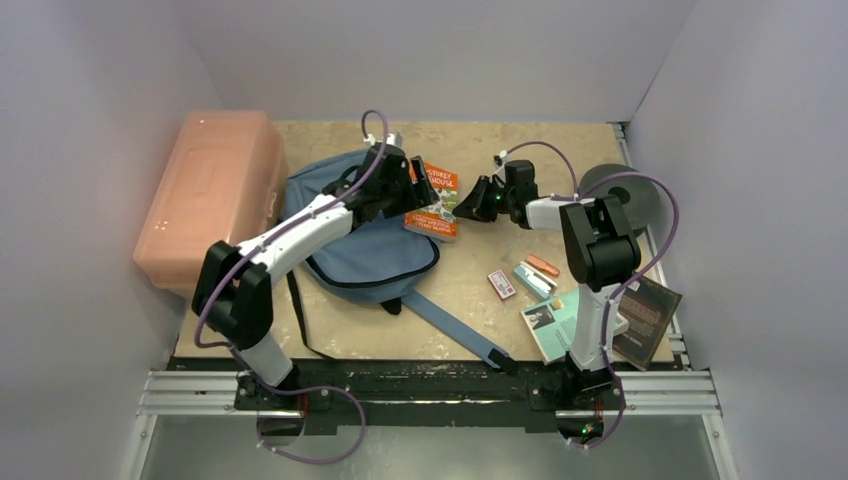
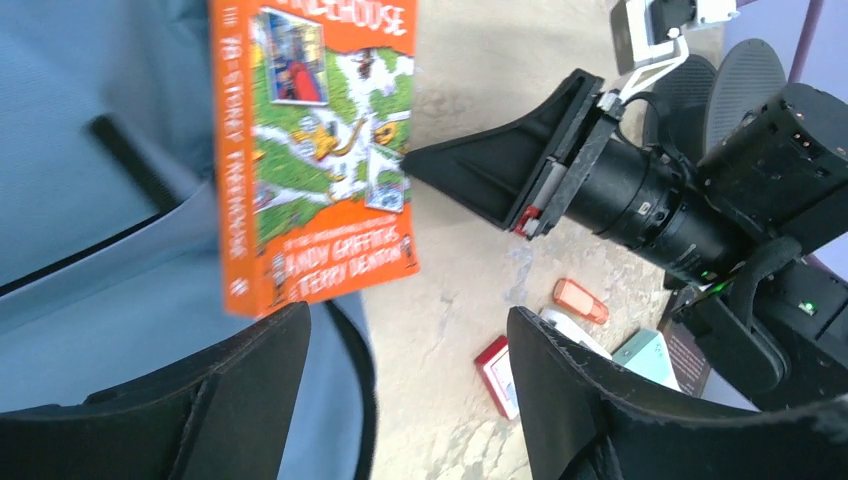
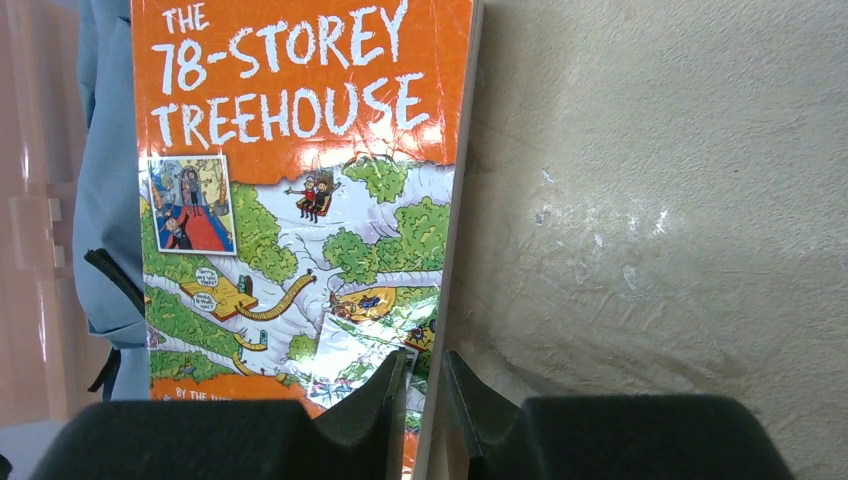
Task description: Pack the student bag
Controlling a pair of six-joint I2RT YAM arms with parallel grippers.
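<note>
The orange book (image 1: pixel 445 212) lies tilted against the mouth of the blue bag (image 1: pixel 365 262), which lies flat on the table. On the book's right edge, my right gripper is shut with one finger over the cover and the other along the outer side. In the left wrist view, the right gripper's tip touches the book (image 2: pixel 325 150) near its lower right. My left gripper (image 1: pixel 424 184) hovers above the bag opening and the book's left part, its fingers wide apart and empty. How far the book reaches into the bag is hidden.
A teal book (image 1: pixel 545 325), a dark book (image 1: pixel 648 320), a small red-and-white box (image 1: pixel 501 284), a pencil case (image 1: pixel 535 280) and an orange item (image 1: pixel 543 265) lie front right. A pink bin (image 1: pixel 205 200) fills the left; a grey round object (image 1: pixel 625 185) stands far right.
</note>
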